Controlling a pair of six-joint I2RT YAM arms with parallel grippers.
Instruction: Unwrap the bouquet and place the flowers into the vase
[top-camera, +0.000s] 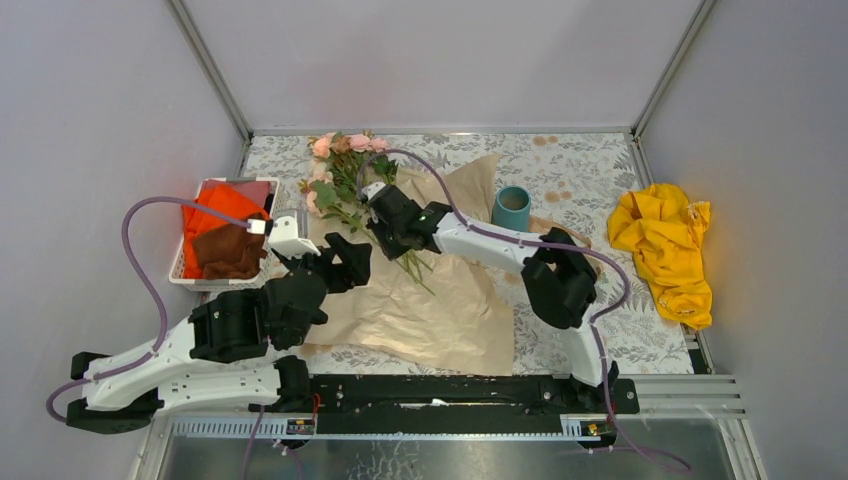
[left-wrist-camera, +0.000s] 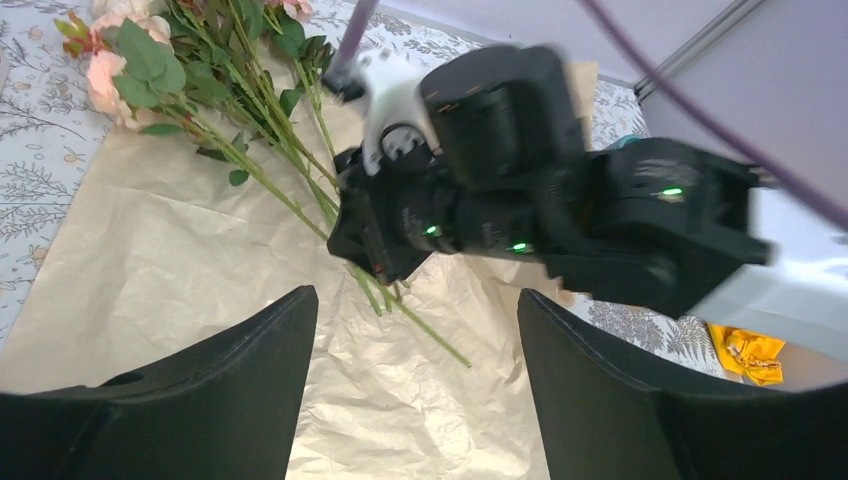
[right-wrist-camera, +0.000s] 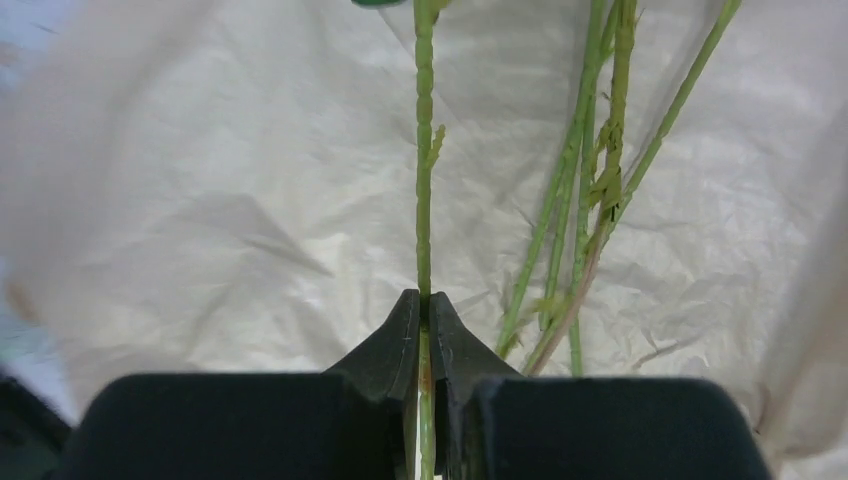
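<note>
Pink roses (top-camera: 350, 146) with long green stems lie on brown paper (top-camera: 410, 320) in the top view. My right gripper (top-camera: 390, 240) is over the stems, shut on one flower stem (right-wrist-camera: 424, 200), which stands out from the other stems (right-wrist-camera: 566, 200) in the right wrist view. A teal vase (top-camera: 511, 208) stands to the right of the paper. My left gripper (top-camera: 355, 262) is open at the lower left of the flowers, nothing between its fingers; in the left wrist view the right arm hides part of the stems.
A white basket (top-camera: 178, 262) with orange and brown cloths sits on the left, and a yellow cloth (top-camera: 660, 250) lies on the right. Tan straps lie beside the vase, partly behind the right arm. Patterned table shows at the back.
</note>
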